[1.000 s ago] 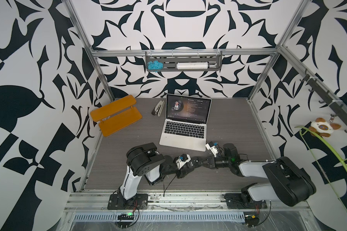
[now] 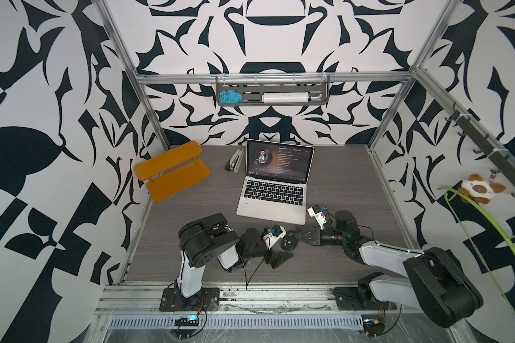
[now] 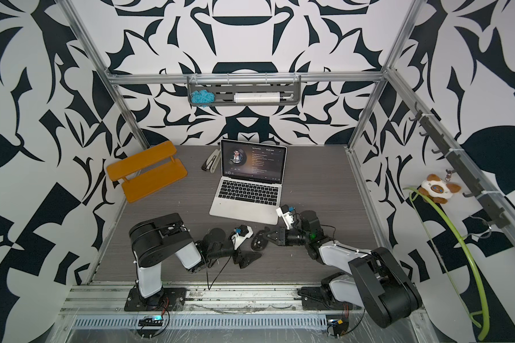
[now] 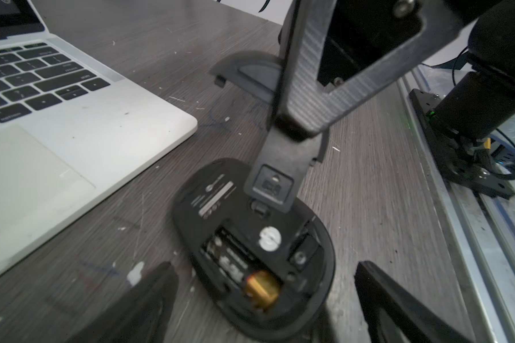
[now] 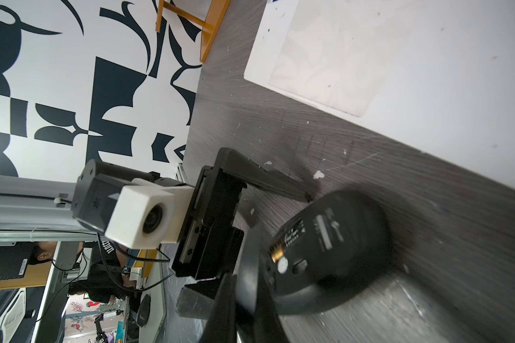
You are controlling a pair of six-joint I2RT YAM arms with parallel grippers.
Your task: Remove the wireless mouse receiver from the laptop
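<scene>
The black mouse (image 4: 211,194) lies underside up on the table, its battery bay open and a battery (image 4: 260,285) showing. My left gripper is open, its fingers (image 4: 143,303) spread to either side of the mouse and apart from it. Above the mouse, my right gripper is shut on a thin curved dark grey piece, the battery cover (image 4: 251,71); the finger hides part of it. The silver laptop (image 2: 271,211) stands open behind, screen lit. I cannot make out a receiver in any view.
A stapler (image 2: 234,160) lies left of the laptop, and an orange stand (image 2: 174,171) is farther left. The laptop's front edge is close to the mouse. Table to the right of the laptop is clear.
My left gripper's fingers have spread away from the mouse, which now shows between them. The right gripper has risen slightly and shifted away from the mouse's end.
</scene>
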